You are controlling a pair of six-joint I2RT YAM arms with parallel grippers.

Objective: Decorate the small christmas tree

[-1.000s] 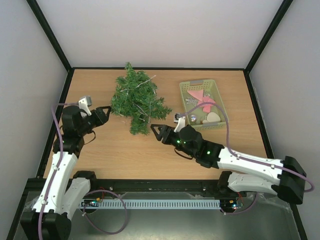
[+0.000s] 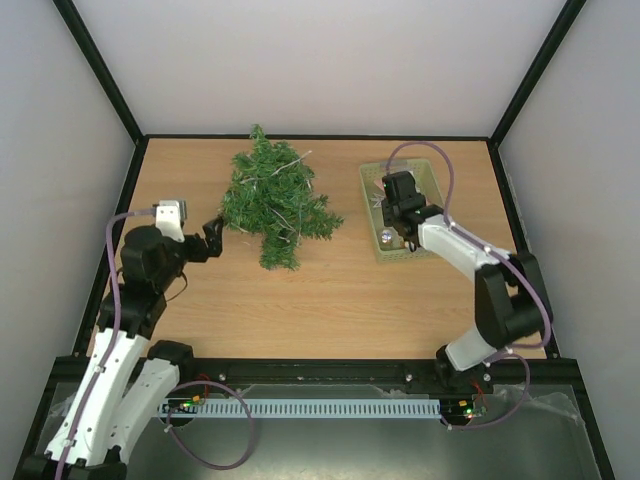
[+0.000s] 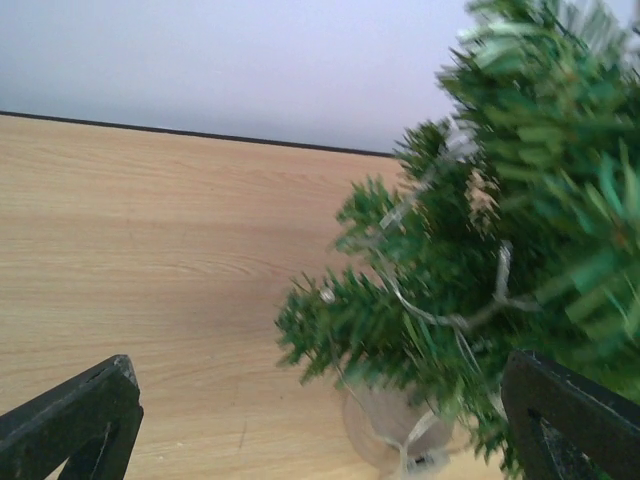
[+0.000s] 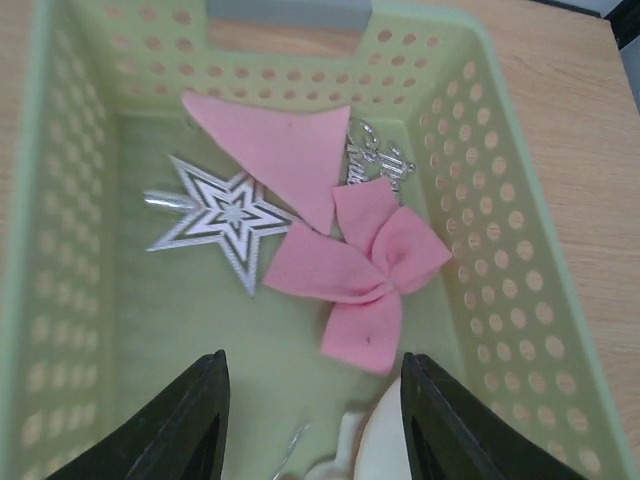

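Note:
The small green tree stands left of the table's middle, white wires among its branches. Close to its left side, my left gripper is open; in the left wrist view tree branches show beyond its spread fingers. My right gripper is over the pale green basket, part open, with no ornament held between its fingers. Inside the basket are a silver star, a pink bow, a pink cloth piece, a silver ornament and a round whitish piece, partly cut off.
The basket has perforated walls that rise around the ornaments. Bare wooden table lies between tree and basket and along the front. Walls close in the left, back and right sides.
My right arm has swung from beside the tree, right and back, to over the basket, now covering part of it. My left gripper has shifted only slightly near the tree.

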